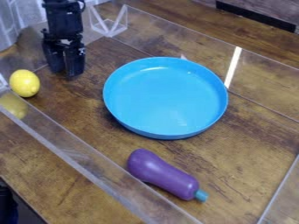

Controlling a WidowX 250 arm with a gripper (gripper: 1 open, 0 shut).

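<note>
The dark gripper (65,54) hangs low at the upper left of the camera view, over the wooden table, just above and right of a yellow lemon-like object (24,83). Whether its fingers are open or shut is hard to tell. A large blue plate (165,96) lies in the middle. A purple toy eggplant (163,174) with a teal tip lies at the lower front, apart from the plate.
Clear plastic walls edge the area, with one strip (82,153) running along the lower left. Bare wood (257,114) lies right of the plate and between the plate and the eggplant.
</note>
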